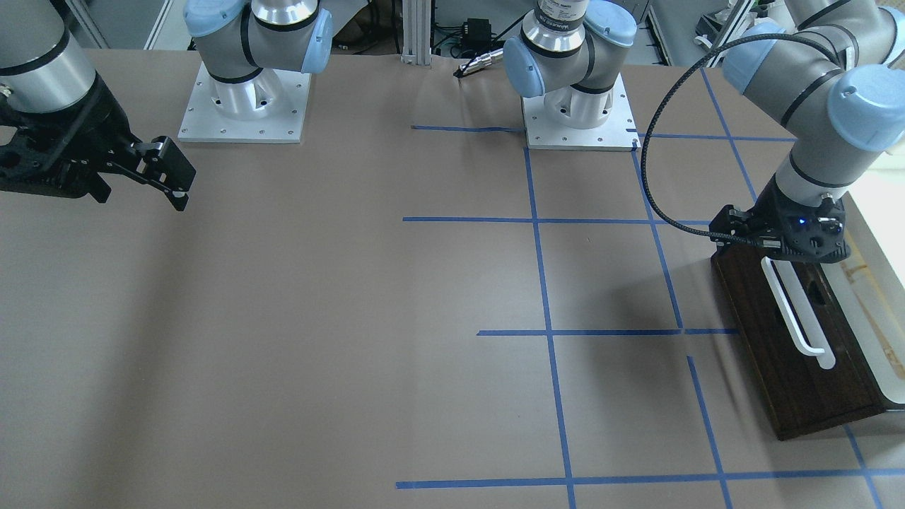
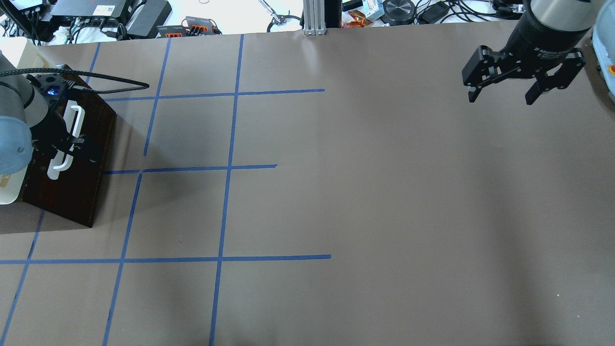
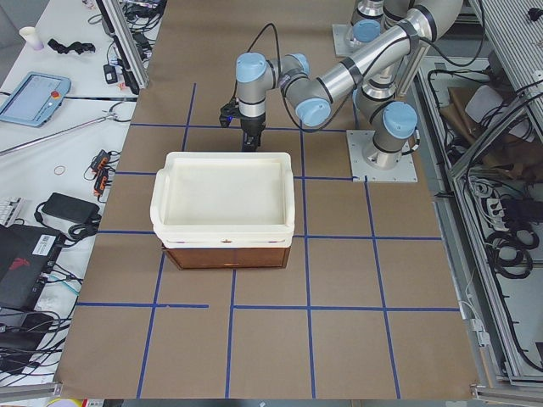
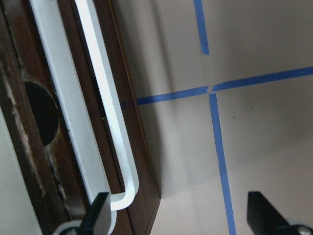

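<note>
A dark wooden box with a white top stands on the taped table. Its side carries a white vertical-bar handle, seen large at the left of the wrist view. My gripper hangs just over that side of the box, by the handle's upper end in the front view. In the wrist view its two fingertips sit wide apart at the bottom edge, open; I see nothing held between them.
A second arm's black gripper hangs at the front view's left. More arm bases stand at the back. The middle of the table is clear.
</note>
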